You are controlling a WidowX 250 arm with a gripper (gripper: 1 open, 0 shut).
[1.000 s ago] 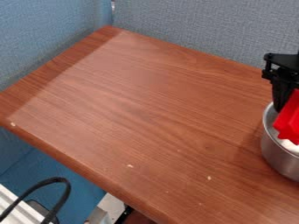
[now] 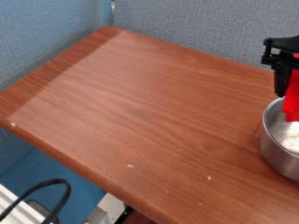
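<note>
At the right edge of the view, my black gripper (image 2: 284,68) is shut on a red object (image 2: 292,96), which is partly cut off by the frame and hangs over a steel pot (image 2: 271,153). Something white (image 2: 292,135) shows inside the pot, below the red object. The pot is also partly out of view.
The wooden table (image 2: 135,109) is bare across its middle and left. Blue-grey padded walls stand at the back and left. A black cable (image 2: 52,182) and white items lie beyond the table's edge at the lower left.
Over the last second my gripper and the red object have shifted up and to the right, uncovering more of the pot's rim and the white thing inside.
</note>
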